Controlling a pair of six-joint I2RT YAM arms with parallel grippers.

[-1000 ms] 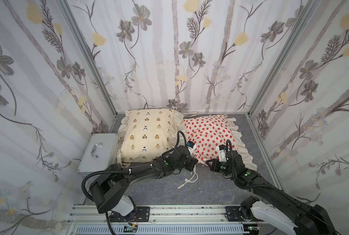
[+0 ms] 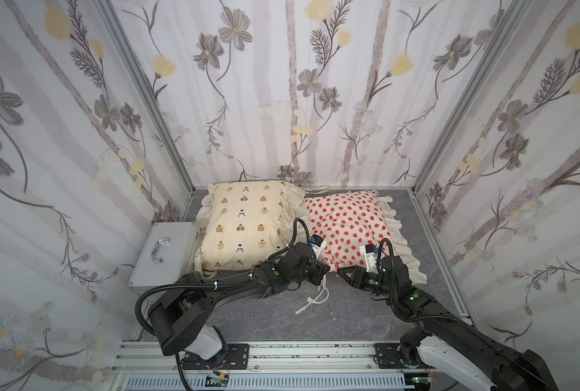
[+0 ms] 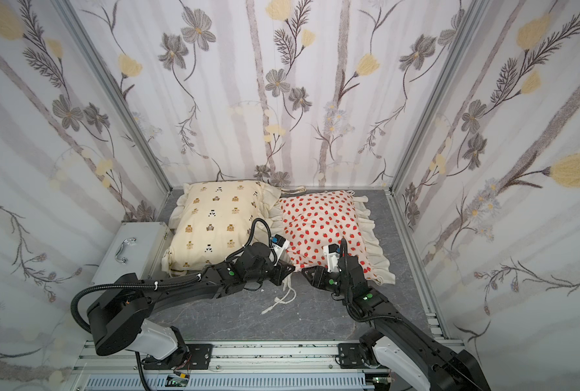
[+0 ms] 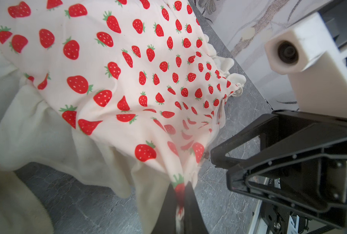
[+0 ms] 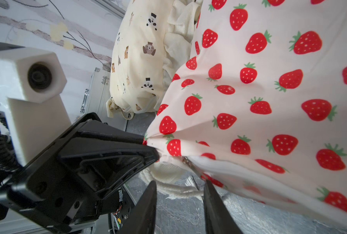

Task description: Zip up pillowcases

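The strawberry-print pillowcase [image 2: 348, 224] lies at the right of the table, its near left corner pulled out toward me. My left gripper is shut on that corner, with the thin gathered fabric between its fingers. In the right wrist view a small zipper slider [image 5: 188, 163] sits on the white seam, close to the left gripper's tip [image 5: 152, 156]. My right gripper stands part open just short of the slider. Between its fingers there is only a gap, with a white cord [image 5: 173, 191] seen beyond. The full zipper line is hidden under the fold.
A cream bear-print pillow [image 2: 241, 221] with ruffled edges lies on the left, against the strawberry one. A grey metal case [image 2: 179, 238] stands at far left. Bare grey tabletop [image 2: 348, 316] lies in front of the pillows.
My right gripper has shifted slightly left, nearer to the left gripper, since about a second ago. The left arm and both pillows look unmoved.
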